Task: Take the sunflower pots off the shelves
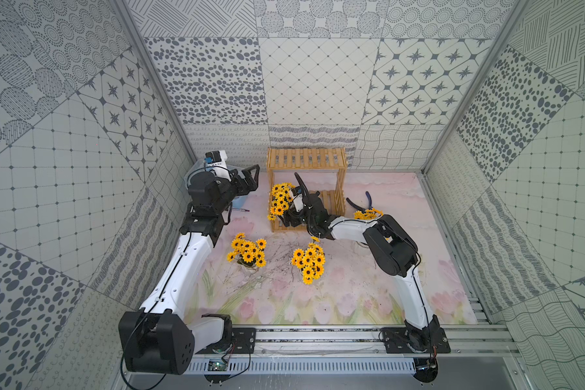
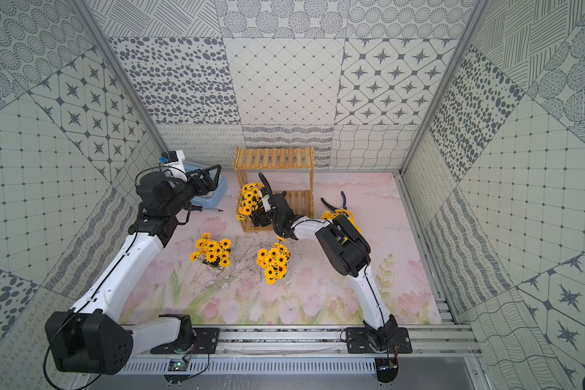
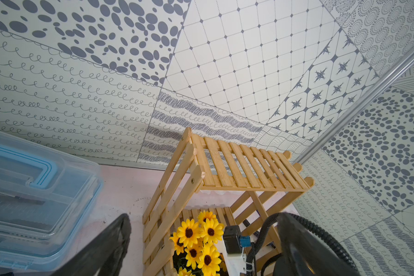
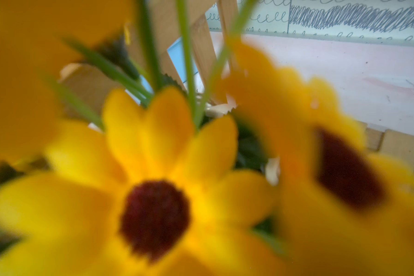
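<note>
A sunflower pot (image 1: pixel 281 197) is on the lower shelf of the wooden rack (image 1: pixel 305 158), at its left end; only its blossoms show clearly. My right gripper (image 1: pixel 288 219) reaches low against that bunch from the right. In the right wrist view, large sunflowers (image 4: pixel 154 219) hide both fingertips, so whether it is open or shut does not show. My left gripper (image 1: pixel 251 178) hangs left of the rack, its blurred fingers (image 3: pixel 101 250) wide apart and empty. Two other sunflower pots, one at left (image 1: pixel 247 251) and one nearer the middle (image 1: pixel 308 262), stand on the table before the rack.
More sunflowers (image 1: pixel 368 213) lie right of the rack, partly behind my right arm, with dark-handled pliers (image 1: pixel 359 202) beside them. A clear blue-rimmed box (image 3: pixel 41 197) sits left of the rack. The front right of the table is clear.
</note>
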